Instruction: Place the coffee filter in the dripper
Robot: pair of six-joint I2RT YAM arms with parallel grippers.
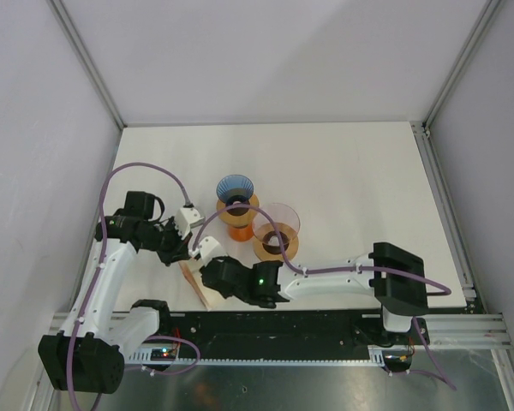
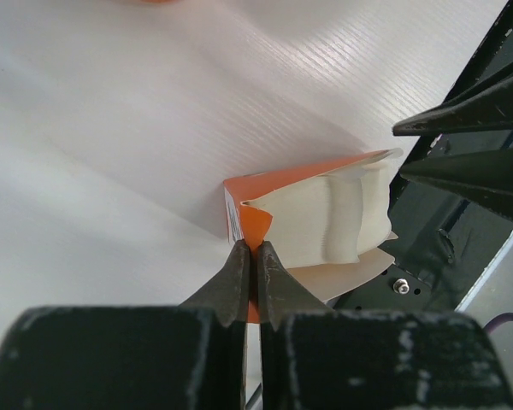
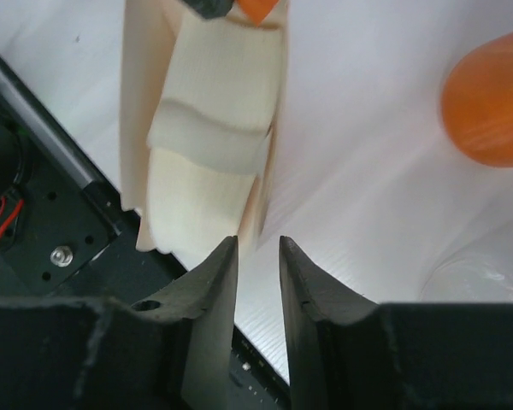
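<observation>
An orange-and-cream packet of coffee filters lies at the table's front edge, its cream sheets showing in the right wrist view too (image 3: 214, 102). My left gripper is shut on the packet's orange edge. My right gripper hangs near the packet's other end, its fingertips a little apart with nothing visible between them. In the top view, the dripper with the blue rim (image 1: 236, 187) stands behind both grippers, and a clear cup on a wooden base (image 1: 277, 224) stands to its right.
An orange rounded object (image 3: 483, 102) sits beside the packet in the right wrist view. The back and right of the white table (image 1: 351, 180) are clear. The dark front edge runs just below the packet.
</observation>
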